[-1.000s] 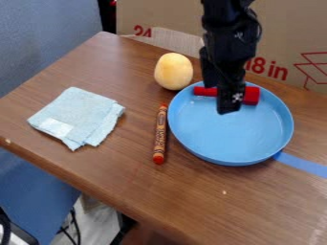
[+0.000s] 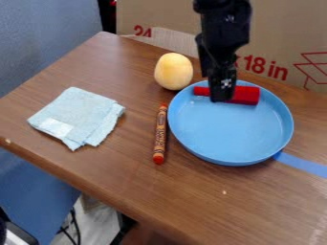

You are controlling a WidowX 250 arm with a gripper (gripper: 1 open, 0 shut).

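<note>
My black gripper (image 2: 223, 88) reaches down from the top of the view over a red cylinder (image 2: 246, 95) that lies on the back part of a blue plate (image 2: 230, 133). The fingertips are at the red cylinder, partly covering it; whether they are open or shut on it is unclear. An orange crayon-like stick (image 2: 161, 134) with a red tip lies left of the plate.
A yellow rounded object (image 2: 174, 71) stands behind the stick. A folded pale cloth (image 2: 76, 118) lies on the left of the wooden table (image 2: 153, 201). A cardboard box (image 2: 290, 43) is behind. The table's front is clear.
My gripper was slightly lower in the view about a second ago. A second ago it was low over the plate too, slightly further forward.
</note>
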